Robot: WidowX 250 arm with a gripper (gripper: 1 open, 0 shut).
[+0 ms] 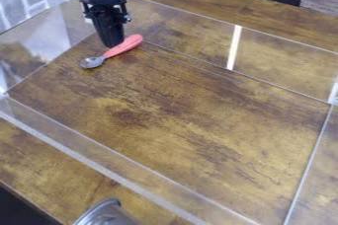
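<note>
A spoon with a red handle (125, 46) and a silver bowl lies on the wooden surface toward the back left of the clear-walled area. Just above it, at the top of the camera view, is my black gripper (111, 38), its lower end close over the handle. The fingers look shut, with nothing visible between them, though they are dark and small.
Clear low walls (158, 196) surround the wooden work area, whose middle and right are empty. A silver metal container (106, 215) stands outside it at the bottom edge. A grey brick-patterned wall with white lines stands at the back left.
</note>
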